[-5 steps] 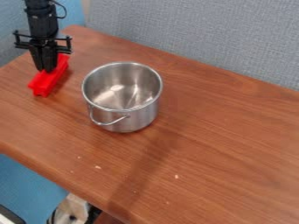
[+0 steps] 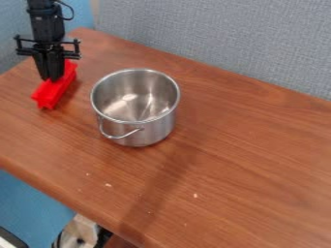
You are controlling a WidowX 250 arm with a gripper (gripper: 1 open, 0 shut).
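Note:
My black gripper points down at the upper left of the camera view, over a red elongated block lying on the wooden table near its left side. The fingertips are at the block's upper part; whether they are closed on it I cannot tell. Just right of the block stands a steel pot with a wire handle.
The wooden table is bare across its right half and front. A grey textured wall runs along the back. The table's left edge drops off to a blue area at the lower left.

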